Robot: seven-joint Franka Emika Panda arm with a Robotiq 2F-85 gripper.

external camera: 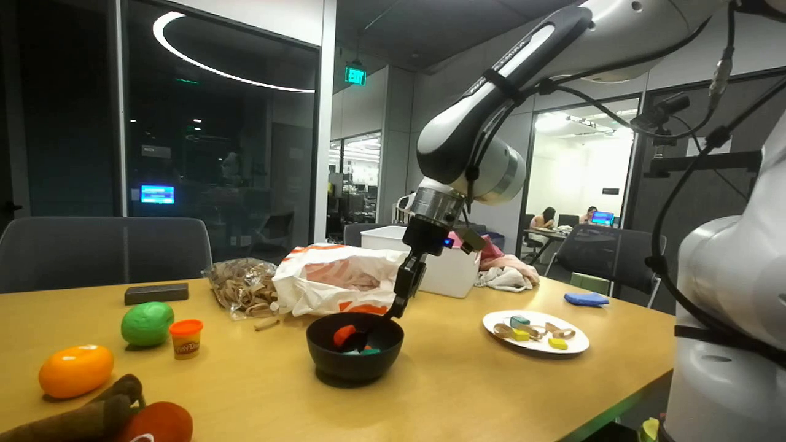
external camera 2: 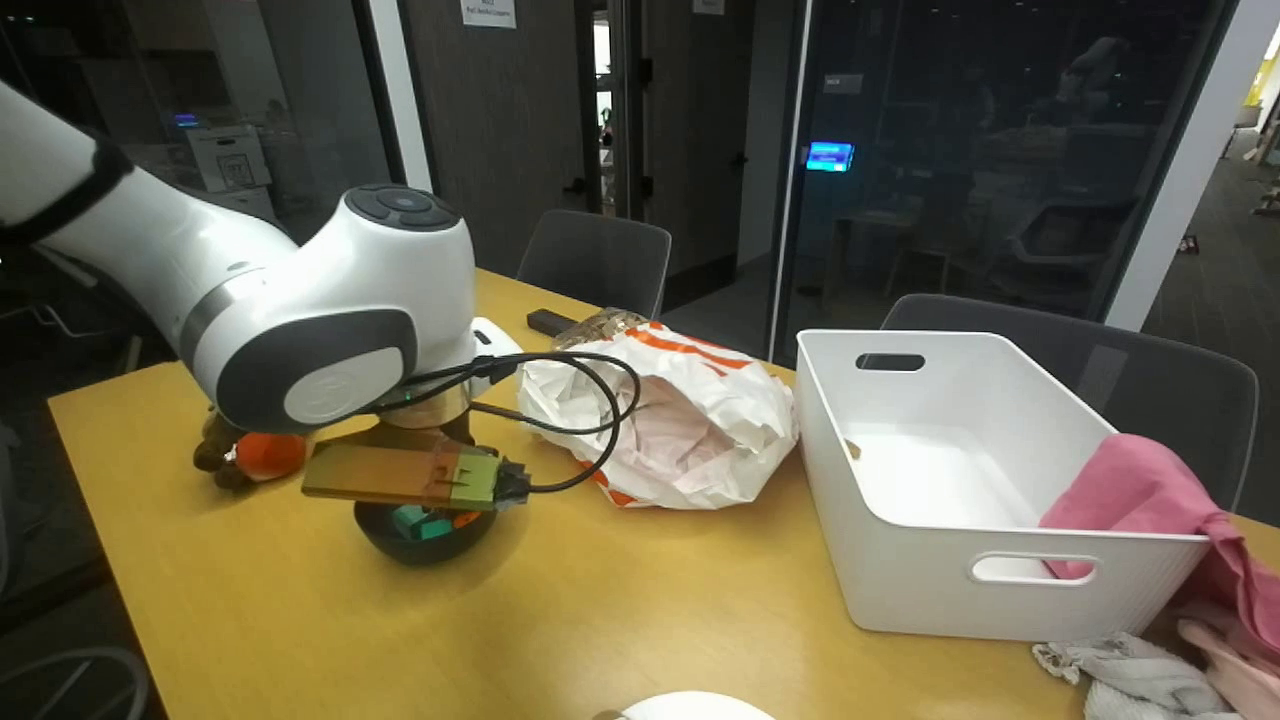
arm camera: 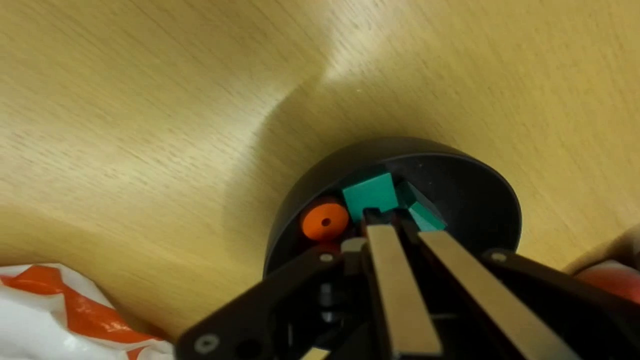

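The black bowl (external camera: 346, 366) stands on the table, with red-orange and teal pieces inside. In the wrist view, an orange disc (arm camera: 324, 221) with a hole and teal blocks (arm camera: 370, 194) lie against the bowl's wall. My gripper (external camera: 398, 309), slanted at the bowl's right rim, is shut on a dark utensil that looks like a black spoon (external camera: 357, 341); the spoon's head is down among the pieces. From above, the gripper covers the near part of the bowl and much of the spoon. The wrist hides the fingers in exterior view 2.
A white plate (external camera: 495, 335) with small blocks and brown bands sits to the right. Behind the bowl lie a white-and-orange bag (external camera: 295, 283) and a white bin (external camera 2: 936, 588). Play-Doh (external camera: 186, 339) and toy produce (external camera: 147, 324) occupy the left. The middle of the table front is clear.
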